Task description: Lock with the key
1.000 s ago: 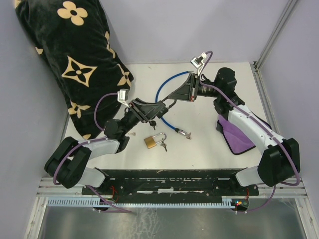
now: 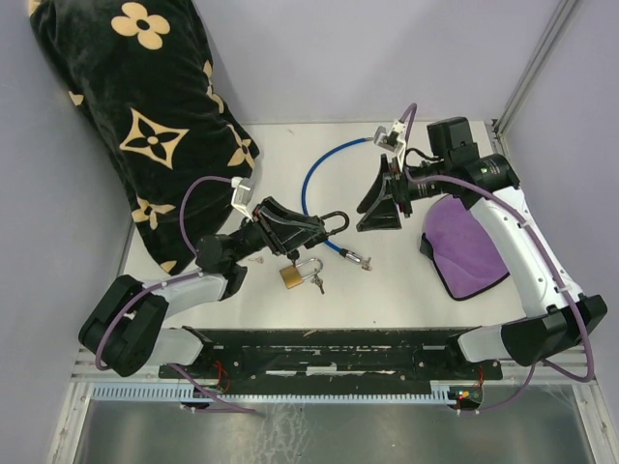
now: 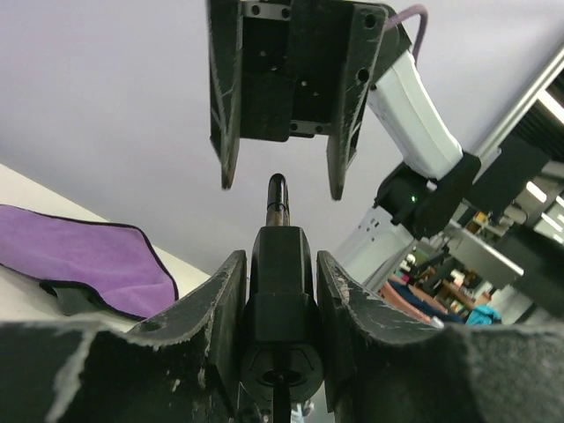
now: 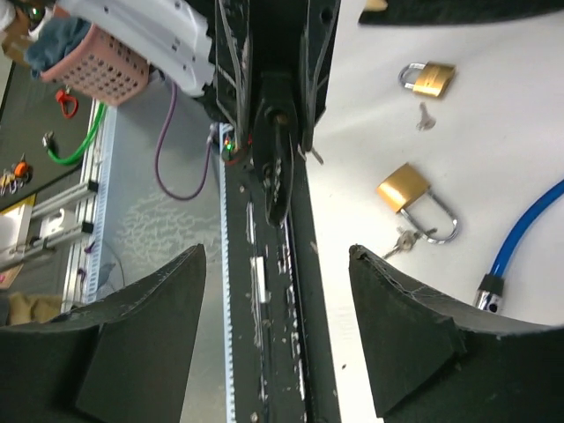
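A black lock [image 3: 280, 308] with a metal shackle [image 2: 338, 221] is held by my left gripper [image 2: 310, 228], its fingers either side of the body in the left wrist view. My right gripper [image 2: 375, 208] stands open a little to the right of it, nothing between its fingers. On the table lie a gold padlock [image 2: 291, 276] with small keys [image 2: 318, 284] beside it, and another gold padlock [image 4: 434, 79] with a key [image 4: 425, 120] near it.
A blue cable lock [image 2: 319, 174] curves across the white table. A purple pouch [image 2: 464, 253] lies at the right, and a dark patterned cushion [image 2: 155, 135] fills the back left.
My right gripper has moved away from the shackle of the lock, towards the front right, and is now open. The left arm has shifted slightly forward with the lock.
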